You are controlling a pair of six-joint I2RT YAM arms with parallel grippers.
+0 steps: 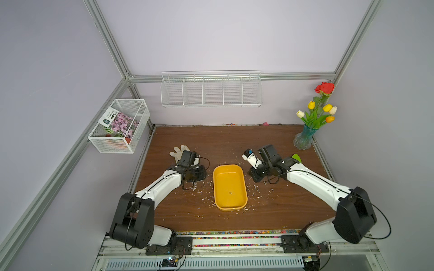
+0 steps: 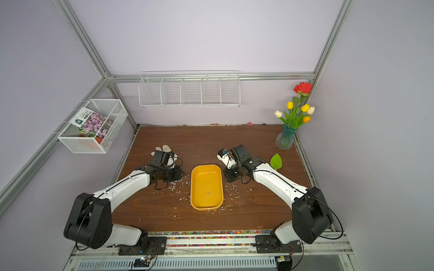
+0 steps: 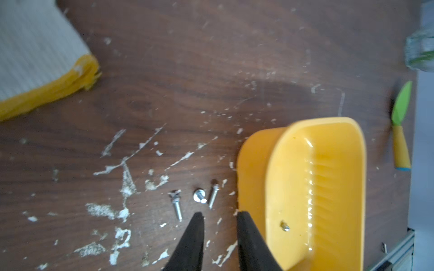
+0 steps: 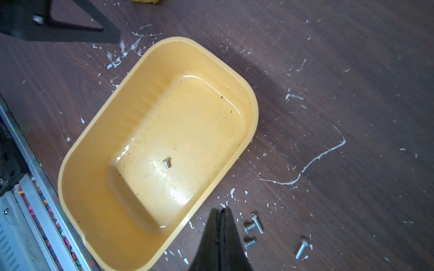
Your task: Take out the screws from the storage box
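Note:
The yellow storage box [image 4: 104,106] stands mid-table between both arms, with one small screw [image 4: 166,163] lying on its floor. My right gripper is shut, fingertips together and nothing between them, over the table side of the box's right rim. Beside those fingers, several screws lie on the wood, one of them a separate screw [image 4: 301,248] farther right. On the other side, my left gripper is open and empty, left of the box. Near its fingertips, three screws lie on the table, including an upright-tilted flat-headed screw [image 3: 199,195].
A white glove with a yellow cuff [image 3: 81,72] lies behind the left gripper. At the right are a green leaf-shaped tool [image 2: 276,161] and a flower vase [image 2: 285,139]. White scuffs and flecks mark the table. The back of the table is largely clear.

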